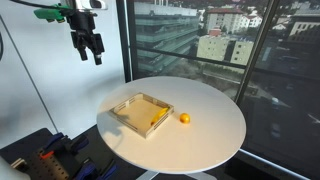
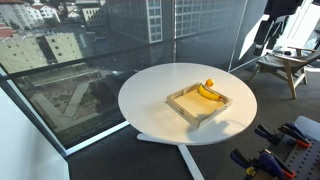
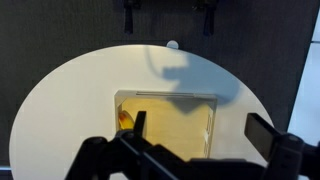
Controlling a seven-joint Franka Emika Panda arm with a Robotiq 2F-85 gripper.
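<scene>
High above the left side of the table, my gripper (image 1: 91, 58) points downward with its two fingers spread apart. In the wrist view the dark fingers stand wide at either side, and nothing shows between them. A shallow wooden tray (image 2: 177, 109) rests on the white round table (image 1: 206, 144). Inside the tray, along one side, lies a yellow banana (image 2: 209, 93); only part of it shows in the wrist view. An orange fruit (image 1: 185, 118) sits on the bare tabletop, outside the tray and a short way from it.
Most of the tabletop around the tray is clear. Large windows (image 1: 190, 45) stand behind the table. A wooden chair (image 2: 287, 72) stands beyond the table in exterior view 2. A dark pegboard with blue and orange clamps (image 1: 85, 168) lies low near the arm's base.
</scene>
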